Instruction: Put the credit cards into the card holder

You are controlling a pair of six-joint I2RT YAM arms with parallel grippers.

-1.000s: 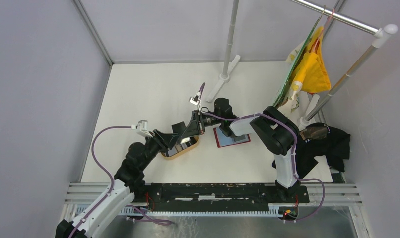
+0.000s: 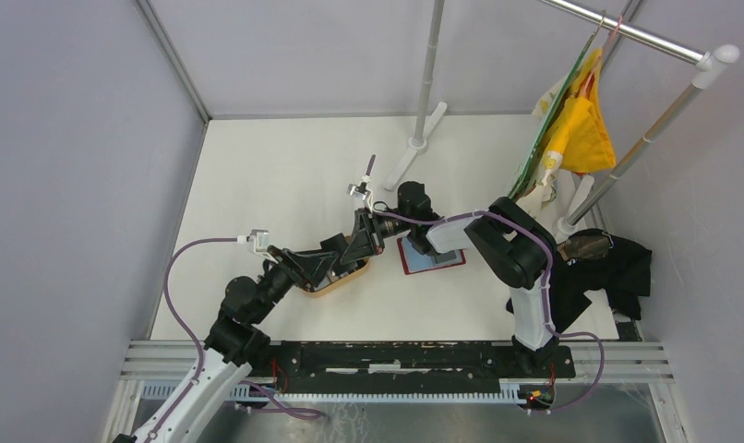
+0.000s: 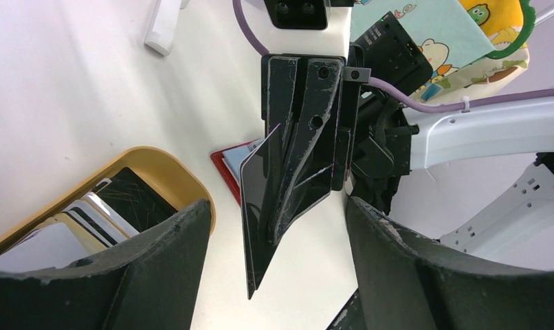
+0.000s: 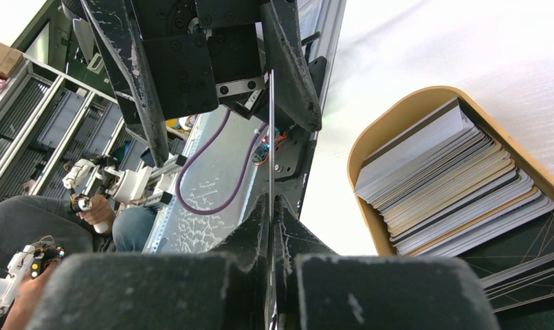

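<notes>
In the left wrist view, a dark thin card (image 3: 252, 196) stands between the fingers of my right gripper. The right wrist view shows this card edge-on, with my right gripper shut on it. My left gripper is open, its fingers spread to either side of the card's free end; I cannot tell whether one touches it. Below them, a tan tray (image 4: 370, 134) holds a row of many cards (image 4: 446, 179). A flat red-edged case with blue inside (image 2: 414, 258), seemingly the card holder, lies partly hidden beneath the right arm.
A rack's white foot (image 2: 403, 169) rests toward the back of the table, and bags (image 2: 585, 115) hang at the right. Dark cloth (image 2: 618, 277) lies at the right edge. The table's left and back are otherwise clear.
My left gripper has turned slightly, and its fingers have come closer to the right gripper's tips. Its wrist has shifted a little left. The right gripper has hardly moved.
</notes>
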